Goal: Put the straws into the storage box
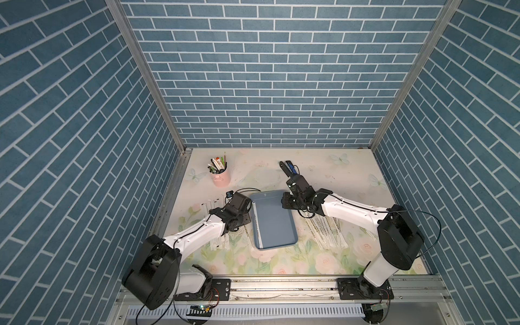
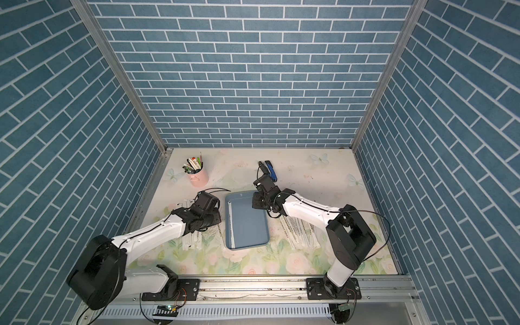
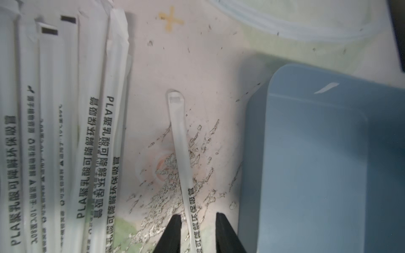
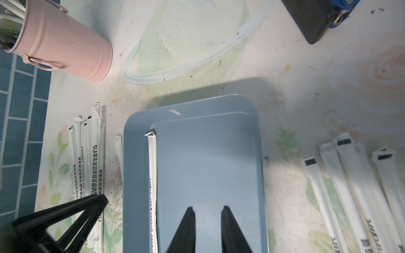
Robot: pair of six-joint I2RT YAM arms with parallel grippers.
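The blue-grey storage box (image 4: 202, 168) lies open in the middle of the table, with one wrapped straw (image 4: 152, 181) along its left wall. Outside that wall, a single straw (image 3: 181, 147) lies on the table. My left gripper is open above its lower part, the straw showing between the fingers in the left wrist view. A bundle of wrapped straws (image 3: 84, 126) lies further left. My right gripper hangs open over the box, nothing between its fingers. More straws (image 4: 358, 194) lie right of the box.
A pink pencil bucket (image 4: 67, 46) stands at the back left. Behind the box lies a black and blue stapler-like object (image 4: 318, 16). The table between bucket and stapler is clear. Both arms are close to the box.
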